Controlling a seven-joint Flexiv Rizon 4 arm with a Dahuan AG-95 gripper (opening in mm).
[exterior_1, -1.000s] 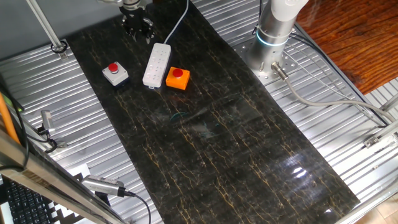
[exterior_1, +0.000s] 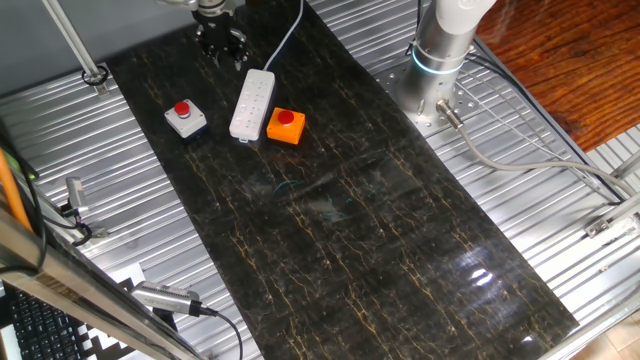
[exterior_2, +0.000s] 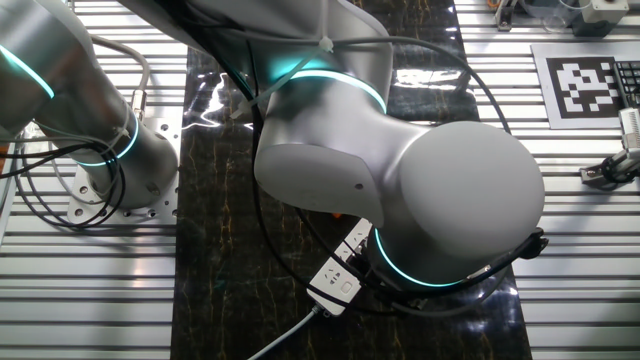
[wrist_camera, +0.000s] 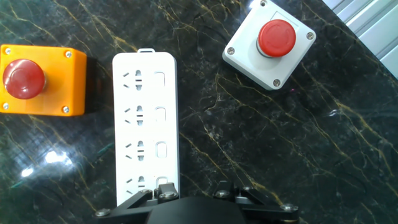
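Observation:
A white power strip (wrist_camera: 146, 118) lies lengthwise in the wrist view, its sockets facing up. On one side of it sits an orange box with a red button (wrist_camera: 46, 81); on the other, a light grey box with a red button (wrist_camera: 266, 46). At the bottom of the wrist view my gripper has its two fingertips well apart, with nothing between them. Exterior view 1 shows the gripper (exterior_1: 228, 60) at the back, near the cable end of the strip. In exterior view 2 the arm (exterior_2: 340, 110) hides the gripper and most of the boxes.
The dark marbled board (exterior_1: 350, 240) is bare across its middle and front. A white cable (exterior_1: 287, 40) runs from the strip toward the back. Ribbed metal flooring (exterior_1: 110, 155) flanks the board, and the arm's base (exterior_1: 425, 90) stands at its right edge.

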